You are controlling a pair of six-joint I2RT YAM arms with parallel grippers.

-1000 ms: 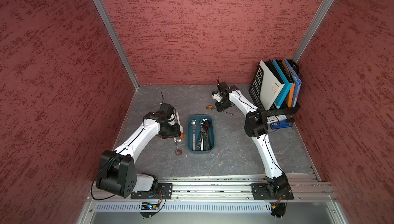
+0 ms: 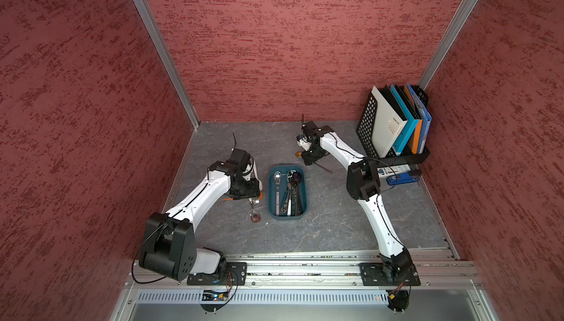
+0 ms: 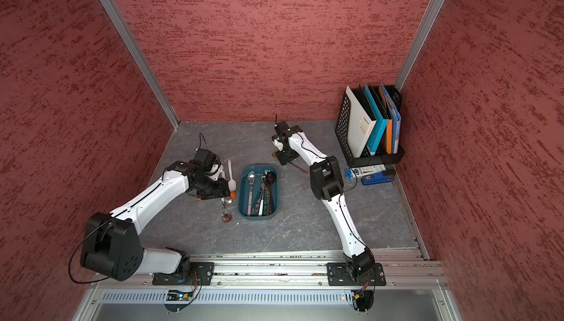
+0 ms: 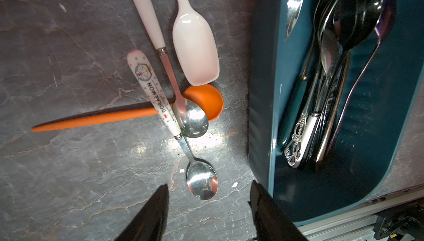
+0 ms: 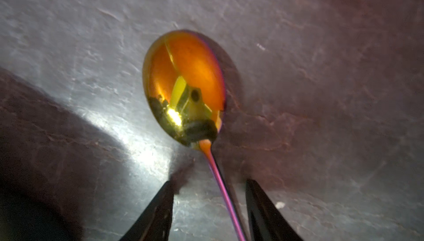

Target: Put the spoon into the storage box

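The teal storage box holds several utensils. In the right wrist view, a gold-orange spoon with a thin pink handle lies on the table, its handle between the fingertips of my open right gripper. My left gripper is open over loose utensils left of the box: a Doraemon spoon, an orange spoon, a white spatula and a pink-handled spoon. Whether its fingers touch anything cannot be told; nothing is gripped.
A black rack of binders stands at the back right, with blue boxed items in front of it. The table is clear at front right and back left.
My right gripper has moved leftward over the gold spoon, whose handle now lies at a different angle, slightly shifted. My left arm has barely moved.
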